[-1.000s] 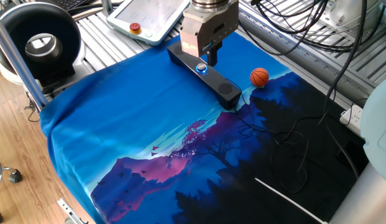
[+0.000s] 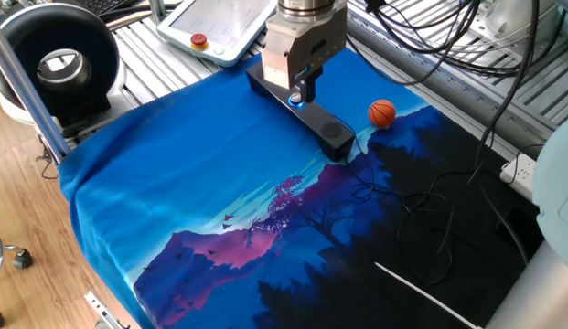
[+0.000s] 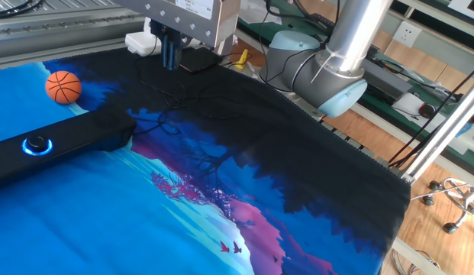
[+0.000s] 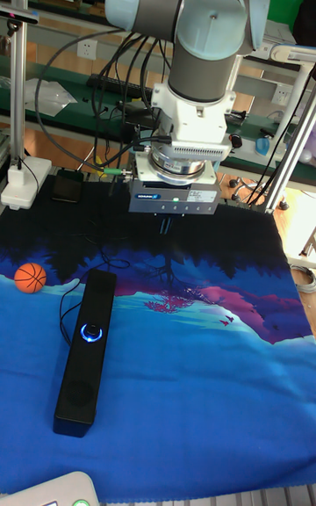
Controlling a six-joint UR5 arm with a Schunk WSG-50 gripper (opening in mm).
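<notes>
A long black speaker bar lies on the blue printed cloth, with a round knob ringed in lit blue on its top. My gripper hangs in the air above the cloth, pointing down, its dark fingers close together and nothing visible between them. In exterior view 1 the gripper overlaps the speaker close to the knob. Exterior view 3 instead shows the gripper apart from the speaker, over the dark part of the print. No contact shows.
An orange toy basketball rests near one end of the speaker. Thin black cable loops over the dark cloth. A tablet-like controller with a red button stands beyond the cloth edge. Much of the blue cloth is bare.
In exterior view 1 my gripper has shifted slightly left, so its fingertips now appear nearer the knob. Speaker, ball and cable have stayed put.
</notes>
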